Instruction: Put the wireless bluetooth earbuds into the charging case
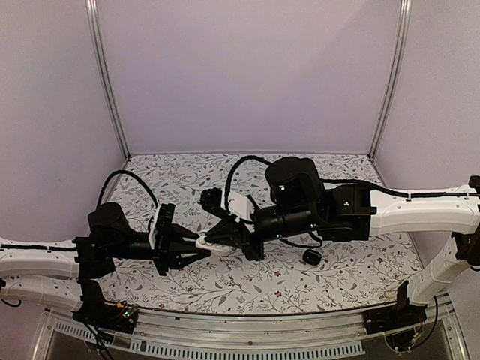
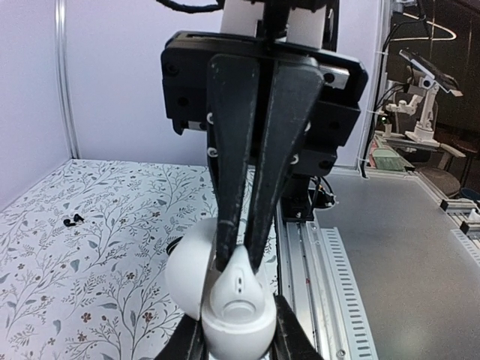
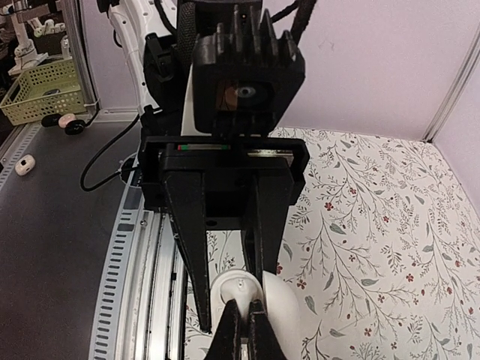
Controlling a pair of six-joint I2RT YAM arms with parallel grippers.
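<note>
The white charging case (image 1: 214,244) is held above the mat in my left gripper (image 1: 196,244), whose fingers are shut on it, as the left wrist view shows the case (image 2: 236,330) at the bottom. My right gripper is shut, its black fingertips at the white piece in the case's top. In the right wrist view the case (image 3: 281,307) has a round opening with a white piece inside, directly at the right fingertips. Whether that piece is an earbud, and whether anything is between the right fingers, is hard to tell.
A small round black object (image 1: 311,256) lies on the floral mat (image 1: 345,277) right of centre. Small dark items (image 2: 73,220) lie on the mat in the left wrist view. Pale walls enclose the sides and back.
</note>
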